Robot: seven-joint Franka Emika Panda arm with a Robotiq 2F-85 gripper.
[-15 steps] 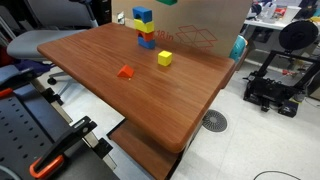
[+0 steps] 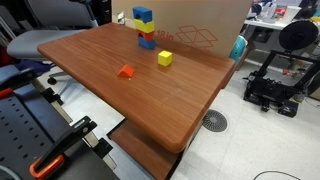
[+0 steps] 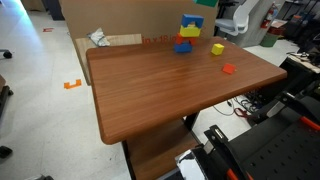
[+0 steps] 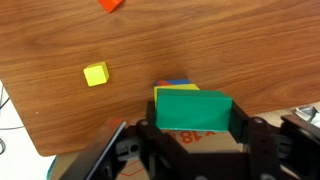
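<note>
In the wrist view my gripper is shut on a green block, its fingers at either side. Exterior view 2 shows only a sliver of that green block at the top edge, above the stack. The stack stands upright on the table, with a blue block on top, a yellow block below it, then red, and blue at the bottom. From the wrist, the green block hides much of the stack.
A loose yellow block and an orange-red piece lie apart on the wooden table. A cardboard panel rises behind the stack. Much of the tabletop is bare.
The stack and loose pieces have not moved.
</note>
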